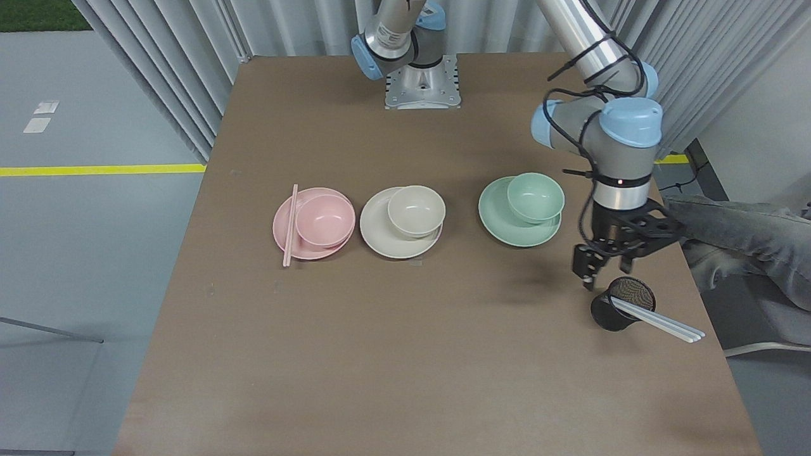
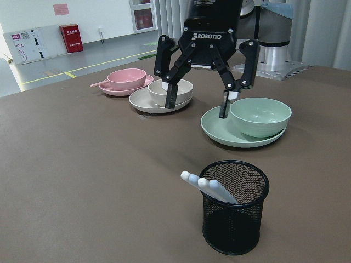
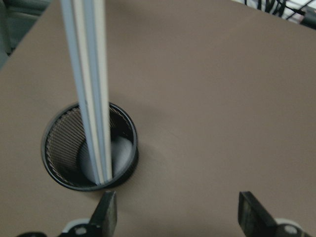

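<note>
A black mesh pen cup (image 2: pixel 232 224) on the table holds several white and pale blue chopsticks (image 1: pixel 657 320), leaning out over its rim. The gripper (image 2: pixel 197 111) is open and raised above the table, clear of the cup, with nothing between its fingers; in the wrist view the chopsticks (image 3: pixel 91 98) pass left of the middle between cup and frame top. A pink plate and bowl (image 1: pixel 325 220) with pink chopsticks (image 1: pixel 289 232), a white bowl (image 1: pixel 416 205) on a white plate, and a green bowl (image 1: pixel 535 194) on a green plate stand in a row.
The brown table (image 1: pixel 426 357) is bare in the front and left. The robot's own arm (image 1: pixel 391 38) is mounted at the back edge. A person's jeans-clad legs (image 1: pixel 768 243) are beside the right edge.
</note>
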